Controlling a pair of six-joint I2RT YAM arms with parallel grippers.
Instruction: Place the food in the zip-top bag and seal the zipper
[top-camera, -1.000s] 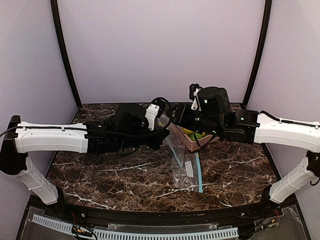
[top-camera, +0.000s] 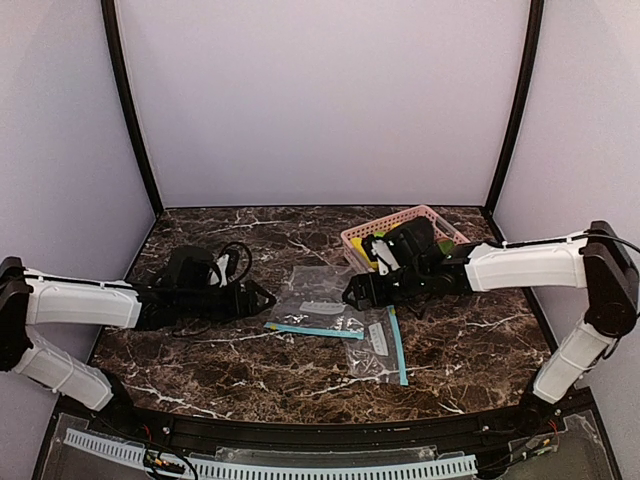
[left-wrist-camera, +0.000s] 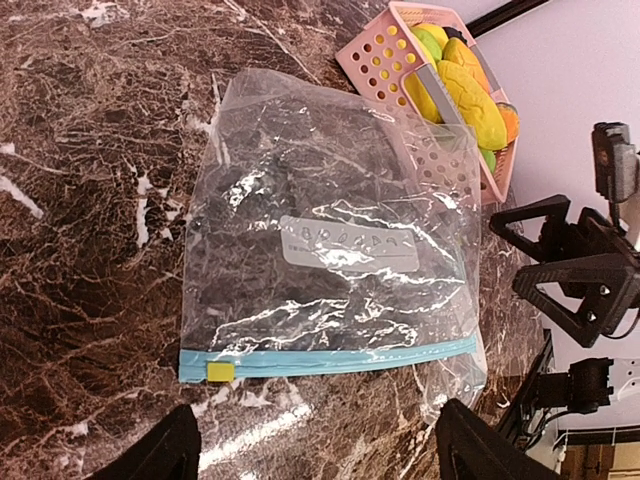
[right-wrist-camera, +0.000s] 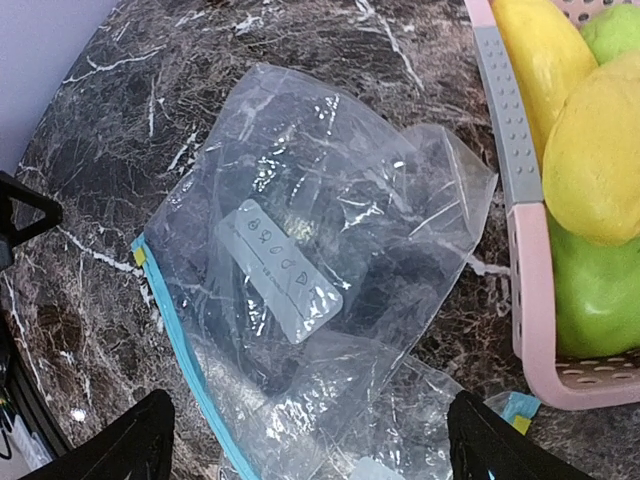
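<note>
A clear zip top bag (top-camera: 300, 290) lies flat on the table, with no food showing inside it. Its blue zipper strip (left-wrist-camera: 330, 361) runs along the near edge and has a yellow tab at its left end. Partly beneath it lies a second clear bag (top-camera: 368, 358) with a blue strip along its right side. At the first bag's left hangs my left gripper, fingers apart and empty. My right gripper is over the right part of the bags, open, with nothing between its fingers.
Behind my right gripper stands a pink basket (top-camera: 420, 211) holding yellow and green toy food (left-wrist-camera: 472, 105). Close to the first bag's far right corner is the basket's wall (right-wrist-camera: 535, 300). Bare marble-patterned table (top-camera: 220, 375) extends to the left and in front.
A second ago the first bag hung between both grippers; now it lies flat. The left gripper has drawn back left and lower, and the right gripper has come down to the bags.
</note>
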